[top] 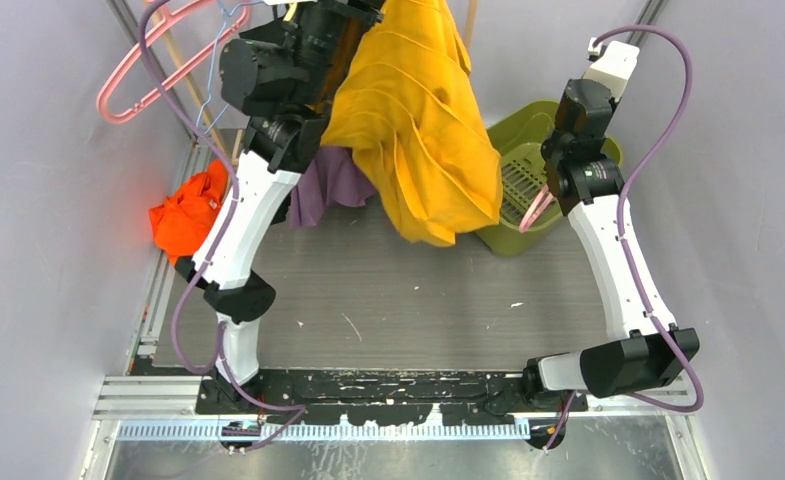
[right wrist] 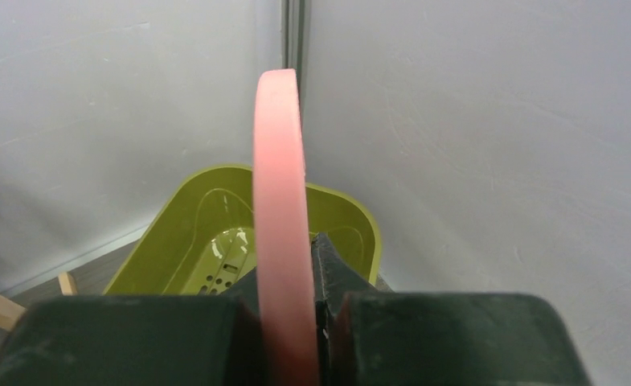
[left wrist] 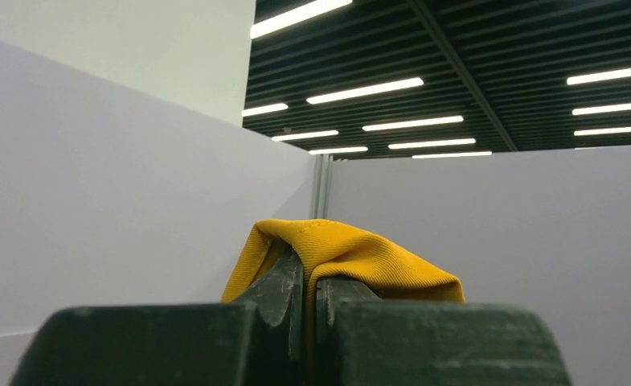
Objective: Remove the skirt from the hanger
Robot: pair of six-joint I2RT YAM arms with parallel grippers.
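Note:
The yellow skirt (top: 418,130) hangs bunched and free in the air in the top view. Its upper edge, a folded piece of yellow cloth (left wrist: 360,253), is pinched by my left gripper, which is shut on it. On the other side, a pink hanger (right wrist: 281,193) stands up between the fingers of my right gripper, shut on it. The lower end of that hanger shows over the basket in the top view. Skirt and held hanger are apart. The left gripper's tips lie at the top edge of the top view, partly out of sight.
A green basket (top: 510,235) stands below my right gripper. More pink and blue hangers (top: 118,85) hang at the upper left. Purple cloth (top: 323,185) hangs behind the left arm, and an orange garment (top: 188,212) lies at left. The front floor (top: 368,310) is clear.

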